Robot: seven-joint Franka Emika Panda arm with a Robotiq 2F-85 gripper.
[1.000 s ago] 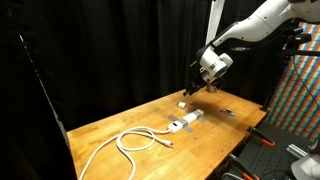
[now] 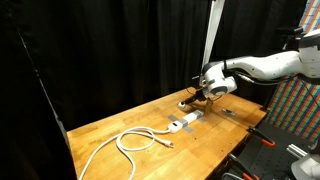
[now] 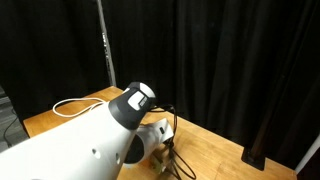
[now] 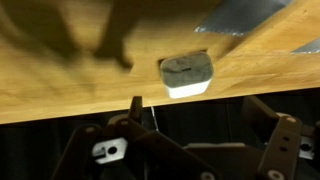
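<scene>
In the wrist view a small block (image 4: pixel 186 74), grey on top with a white side, lies on the wooden table close to its edge. My gripper is open above it, its dark fingers (image 4: pixel 266 116) spread wide to either side and nothing between them. Exterior view 1 has the gripper (image 2: pixel 190 100) low over the table's far side, with the block (image 2: pixel 183 105) just at its fingertips; whether they touch cannot be told. The arm hides the gripper and block in exterior view 2.
A white power strip (image 2: pixel 186 122) is taped to the table (image 2: pixel 105 130) with grey tape, and its white cord (image 2: pixel 122 145) loops at the left. Black curtains (image 2: pixel 120 60) hang behind. The table's left part beyond the cord is bare.
The arm has come down from above the table, bringing my gripper low beside the small block. Block, power strip and cord appear unmoved.
</scene>
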